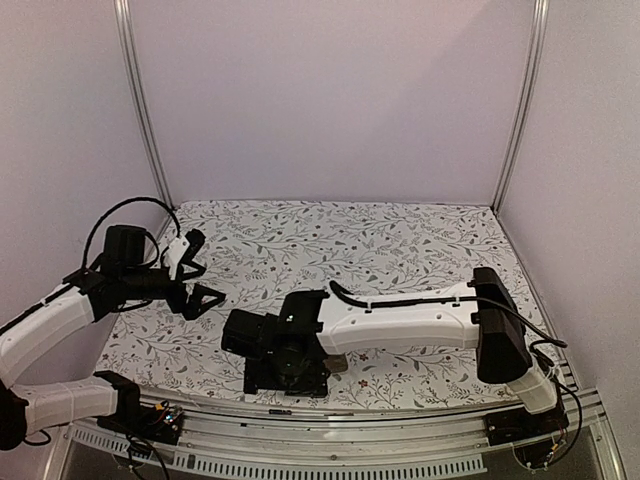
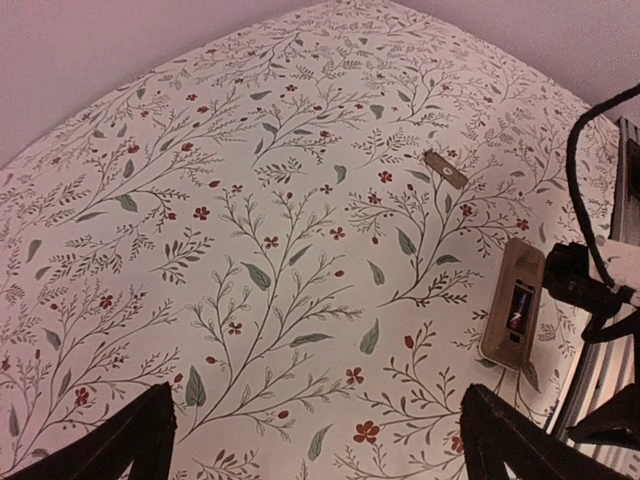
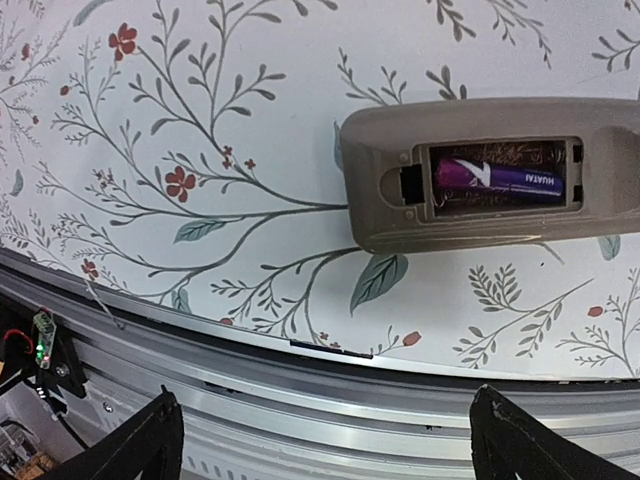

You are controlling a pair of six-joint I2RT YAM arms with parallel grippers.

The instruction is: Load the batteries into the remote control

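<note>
The brown remote control (image 3: pixel 395 225) lies on the patterned table with its battery compartment open and facing up. A purple battery (image 3: pixel 520 181) lies lengthwise inside it; bare compartment floor shows beside the battery. My right gripper stands open over the table's front edge, apart from the remote, with nothing between its fingers. In the top view the right arm covers most of the remote (image 1: pixel 337 364). My left gripper (image 1: pixel 208 297) hangs open and empty over the left side of the table. A small brown piece, perhaps the battery cover (image 2: pixel 445 168), lies beyond the remote (image 2: pixel 503 325).
A metal rail (image 3: pixel 300 385) runs along the table's front edge. On that edge lies a thin dark strip (image 3: pixel 330 350), too indistinct to name. The back half of the table (image 1: pixel 330 240) is clear.
</note>
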